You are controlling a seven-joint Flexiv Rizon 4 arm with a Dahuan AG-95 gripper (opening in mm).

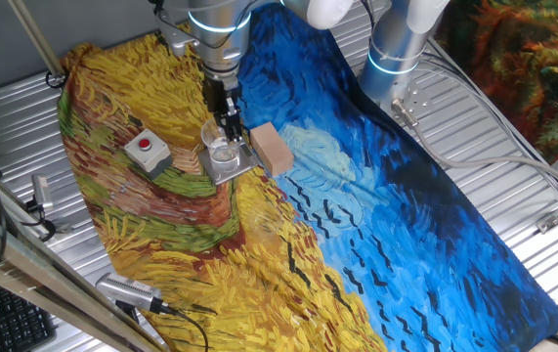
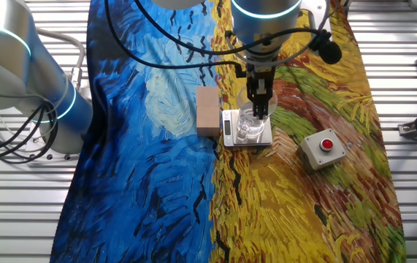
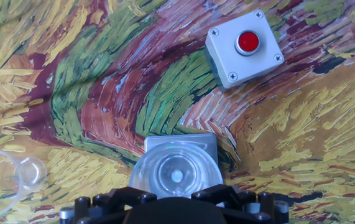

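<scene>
A clear flared glass [image 3: 177, 171] stands on a small silver scale [image 3: 197, 142]; in the wrist view its round rim and base show just ahead of the fingers. My gripper is right at this glass, its two black fingers apart at the bottom of that view. In exterior view 2 the dark gripper [image 2: 259, 109] points down in front of the clear glass [image 2: 250, 130]. Whether the fingers press on the glass is hidden. A pinkish wooden block [image 1: 272, 149] lies against the scale's side.
A grey box with a red button [image 3: 247, 42] sits near the scale. Another clear glass [image 3: 33, 173] shows at the wrist view's left edge. My arm's base [image 1: 393, 68] stands beside the painted cloth [image 1: 415, 244]. Much of the cloth's blue side is bare.
</scene>
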